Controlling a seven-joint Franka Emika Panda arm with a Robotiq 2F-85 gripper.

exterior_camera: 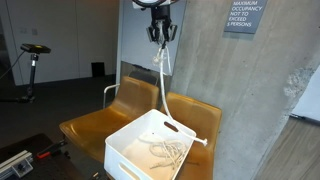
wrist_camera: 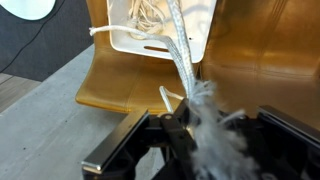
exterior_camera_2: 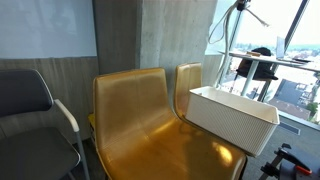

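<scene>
A pale rope (exterior_camera: 163,85) hangs from my gripper (exterior_camera: 159,42), which is shut on its frayed end high above the chairs. In the wrist view the rope (wrist_camera: 181,40) runs from a fuzzy tuft between the dark fingers toward the white bin. Below the gripper stands the white bin (exterior_camera: 130,160) on the orange seats; more coiled rope (exterior_camera: 167,153) lies inside it. One rope end (exterior_camera: 200,141) sticks out past the bin's right rim. In exterior view 2 the bin (exterior_camera_2: 225,118) appears from its side, and its inside is hidden.
Orange chairs (exterior_camera: 128,103) surround the bin, with their backs behind it. A concrete wall (exterior_camera: 225,90) rises behind. A dark chair (exterior_camera_2: 35,125) stands at the left in exterior view 2. The air above the bin is clear apart from the rope.
</scene>
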